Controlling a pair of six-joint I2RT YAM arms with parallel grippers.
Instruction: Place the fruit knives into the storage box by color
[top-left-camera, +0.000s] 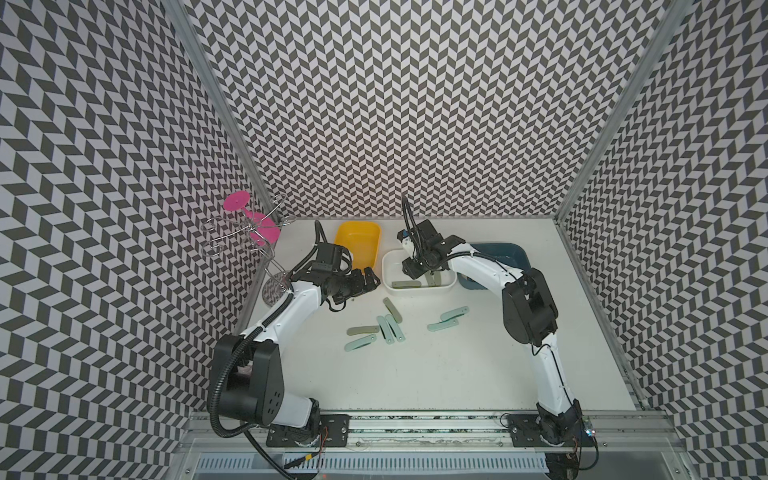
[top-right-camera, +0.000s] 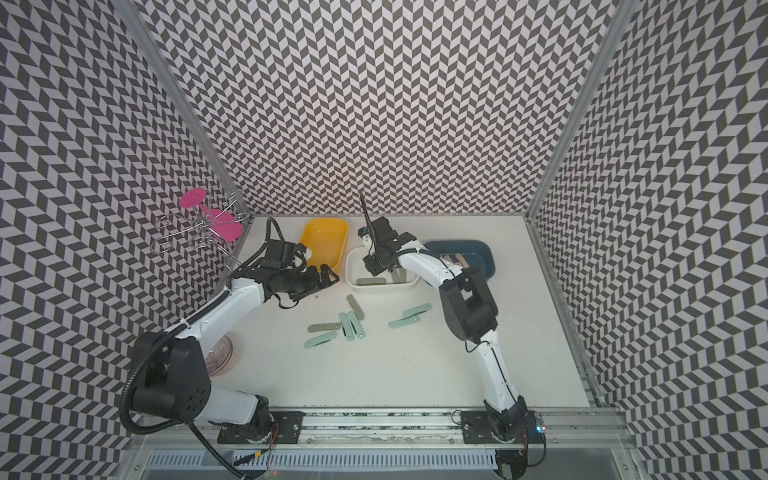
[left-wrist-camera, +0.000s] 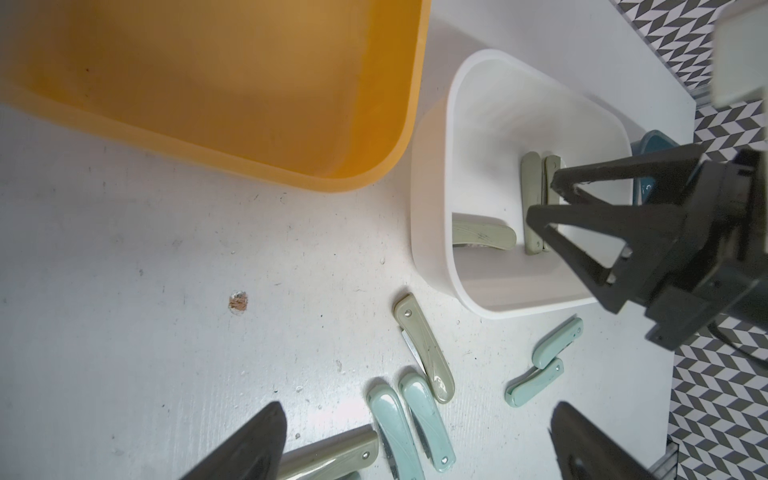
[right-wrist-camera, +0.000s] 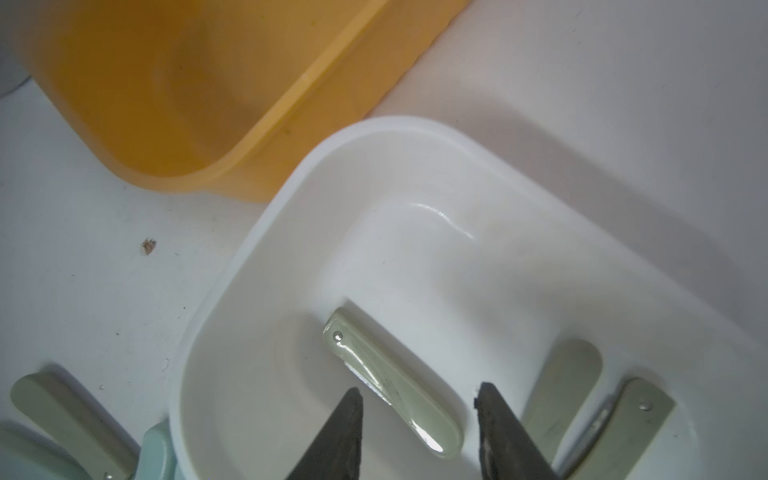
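Note:
Olive-handled knives (right-wrist-camera: 392, 384) lie in the white box (top-left-camera: 420, 289) at the centre. My right gripper is over that box, part open, with no knife seen held between its fingers. My left gripper stands open above the table left of the white box, over loose knives. On the table are olive knives (left-wrist-camera: 424, 348) and several mint knives (left-wrist-camera: 392, 424), two of these (top-right-camera: 416, 309) further right. The yellow box (top-left-camera: 356, 236) stands back left, and a dark blue box (top-right-camera: 476, 256) behind the right arm holds items partly hidden.
A wire rack with pink discs (top-left-camera: 262, 229) stands at the left edge. The table (top-left-camera: 480, 368) is clear at the front and far right.

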